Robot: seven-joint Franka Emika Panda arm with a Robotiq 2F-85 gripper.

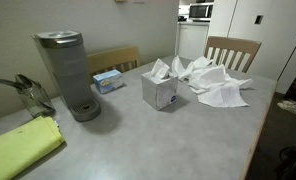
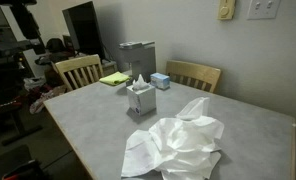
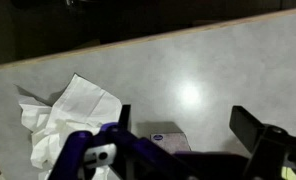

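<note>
My gripper is open above the grey table, its dark fingers wide apart with nothing held between them. A tissue box (image 1: 160,92) with a white tissue standing out of its top sits mid-table. In the wrist view, a box (image 3: 166,137) shows partly below the gap between my fingers, its lower part hidden by the gripper. Crumpled white paper or cloth sheets (image 2: 178,148) lie spread on the table beside the tissue box. They also appear at the left of the wrist view, partly covered by a finger.
A tall grey appliance (image 1: 68,75) stands near the wall, with a small blue box (image 1: 107,81) beside it. A folded yellow cloth (image 1: 23,148) and a glass of utensils (image 1: 35,98) are at the left. Chairs (image 2: 191,77) border the table; its front stretch is bare.
</note>
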